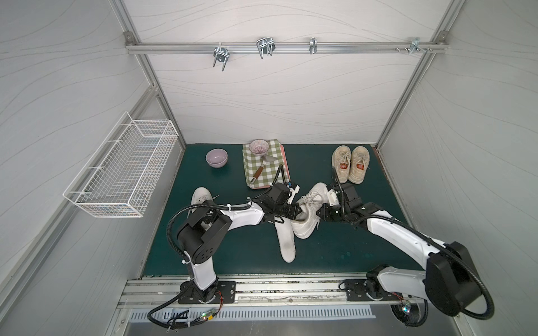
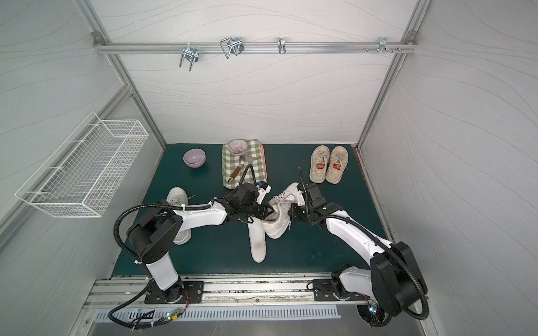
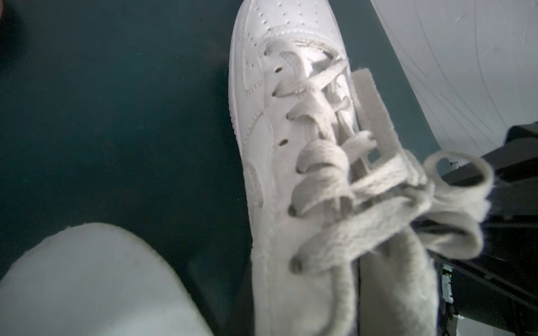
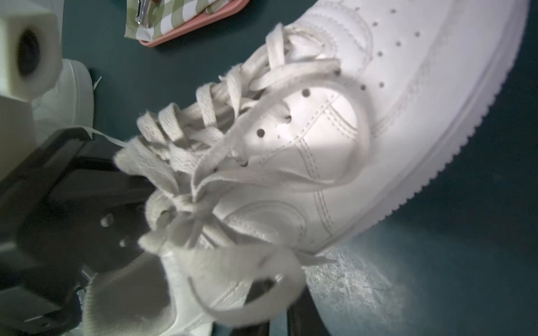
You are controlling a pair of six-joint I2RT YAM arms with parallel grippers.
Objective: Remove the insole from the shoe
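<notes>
A white laced shoe (image 1: 305, 225) lies mid-table, toe pointing away to the right. At its foot opening is my left gripper (image 1: 298, 212), shut on the shoe's edge as far as shows; the exact part gripped is hidden. My right gripper (image 1: 322, 212) is against the shoe's right side, by the laces. In the right wrist view, its dark fingers (image 4: 310, 316) stand apart below a loose lace loop, with no thing clearly held. A flat white insole (image 1: 286, 244) lies on the table left of the shoe. The inside of the shoe is mostly hidden.
Another white shoe (image 2: 178, 196) lies at the left, partly behind the left arm. At the back are a bowl (image 1: 216, 158), a tray with a checked cloth (image 1: 275, 148), and a beige pair of shoes (image 1: 359, 162). The front right table is clear.
</notes>
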